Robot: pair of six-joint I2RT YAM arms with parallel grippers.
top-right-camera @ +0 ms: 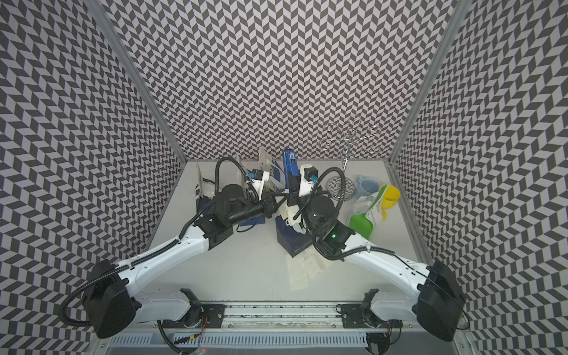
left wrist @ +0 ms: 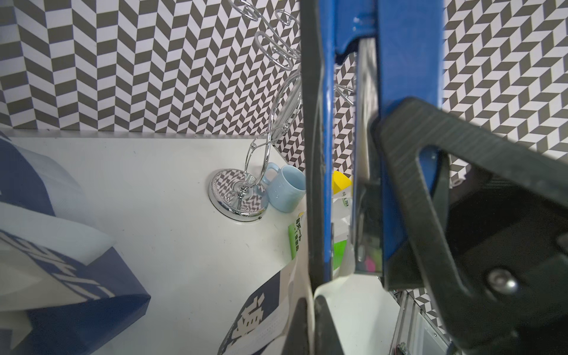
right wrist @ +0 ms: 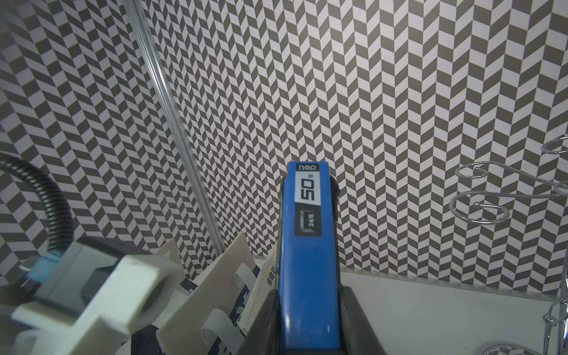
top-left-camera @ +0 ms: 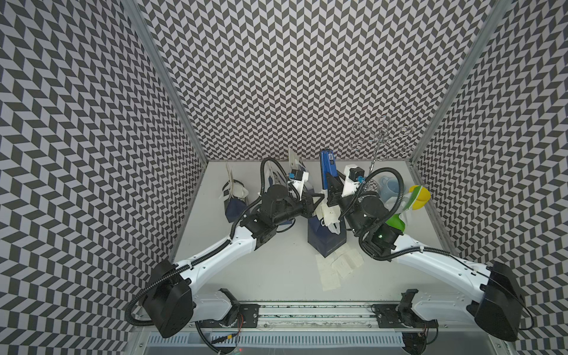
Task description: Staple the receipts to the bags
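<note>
A blue stapler [right wrist: 308, 254] stands upright with my right gripper shut on its body. In the left wrist view the stapler [left wrist: 408, 65] points down at the bag's top, its mouth open. My left gripper is shut with a thin pale paper edge between its fingers. That edge belongs to the top of a navy and white paper bag [top-left-camera: 326, 237], standing at the table's middle. White paper [left wrist: 361, 307] rises just under the stapler's mouth; whether it is a receipt or bag wall I cannot tell. Loose receipts [top-left-camera: 340, 267] lie in front of the bag.
Other paper bags [top-left-camera: 235, 207] stand at the left and back. To the right are a chrome stand [left wrist: 239, 195], a light blue mug [left wrist: 286, 188] and a green and yellow package [top-right-camera: 362, 224]. The front of the table is mostly clear.
</note>
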